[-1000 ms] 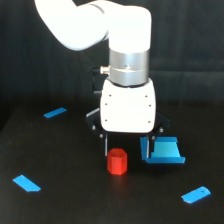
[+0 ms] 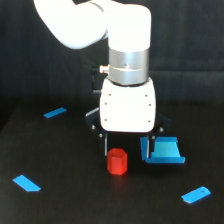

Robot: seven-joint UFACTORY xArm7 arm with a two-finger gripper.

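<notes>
A red block (image 2: 117, 161) with a hexagonal outline stands on the dark table. Beside it on the right lies a blue open tray (image 2: 163, 158), partly hidden behind my right finger. My gripper (image 2: 128, 153) points downward with its fingers spread wide, and nothing is held between them. In the picture, the left finger (image 2: 104, 144) comes down near the block's upper left, while the other finger overlaps the tray's left part. How far the fingertips are above the table, I cannot tell.
Blue tape strips mark the table at the left front (image 2: 26, 184), the right front (image 2: 196, 195) and the back left (image 2: 55, 112). Dark, bare table surrounds the block and tray. A dark curtain hangs behind.
</notes>
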